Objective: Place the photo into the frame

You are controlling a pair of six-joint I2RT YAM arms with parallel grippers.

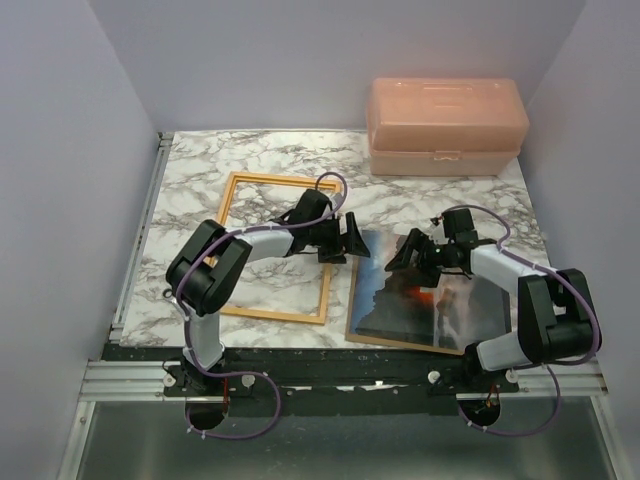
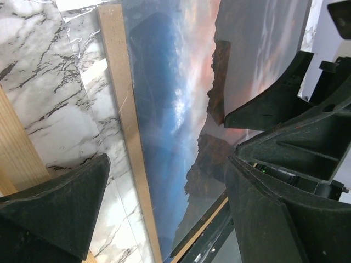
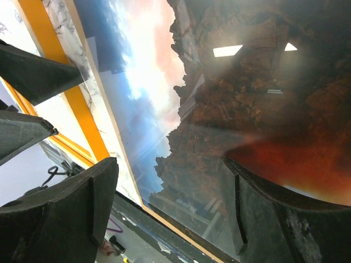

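Note:
The photo (image 1: 390, 310), a glossy dark landscape with a blue strip along its left side, lies flat at the right, edged by a thin wooden rim. Beside it on the left is the empty yellow wooden frame (image 1: 323, 300), with marble showing through. My left gripper (image 1: 347, 250) stands open above the gap between frame and photo; its fingers (image 2: 60, 211) are wide apart with nothing between. Over the photo's left part is my right gripper (image 1: 412, 268), its fingers (image 3: 88, 203) spread and only the photo's surface showing beneath. The left arm covers part of the frame.
A closed orange box (image 1: 445, 125) stands at the back right. Scissors (image 1: 169, 293) lie at the left, mostly behind the left arm. Marble at the back left is clear. Both gripper tips are close together.

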